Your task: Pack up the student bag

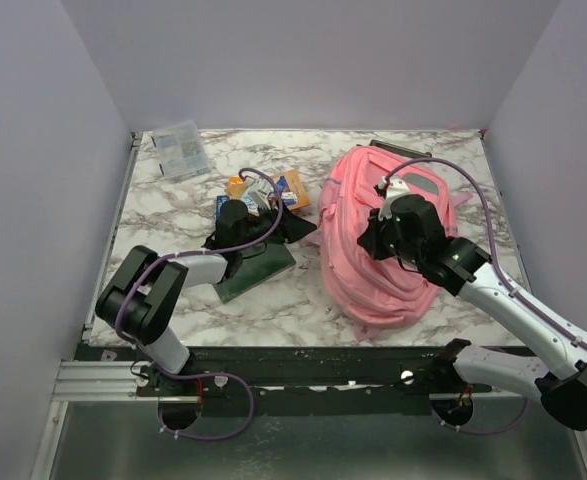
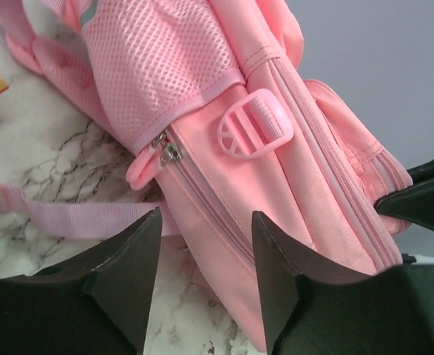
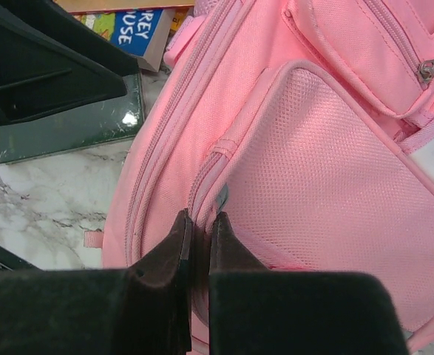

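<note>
The pink bag point(image 1: 385, 285) lies on the right half of the marble table. My right gripper is shut on the zippered edge point(image 3: 220, 151) of its outer pocket, and the pocket's mesh front shows beyond that edge. Just left of the bag, my left gripper point(image 1: 299, 224) is part open. In the left wrist view its two fingers point(image 2: 139, 255) stand apart in front of the bag's side, with a zipper and a plastic buckle point(image 2: 255, 124) ahead; nothing is visibly held. A dark green book point(image 1: 258, 272) lies left of the bag, partly under the left arm.
An orange-brown book point(image 1: 295, 190) and a blue book point(image 3: 141, 31) lie behind the left gripper. At the back left is a clear case point(image 1: 180, 150); a dark object point(image 1: 401, 149) sits behind the bag. The front left of the table is bare.
</note>
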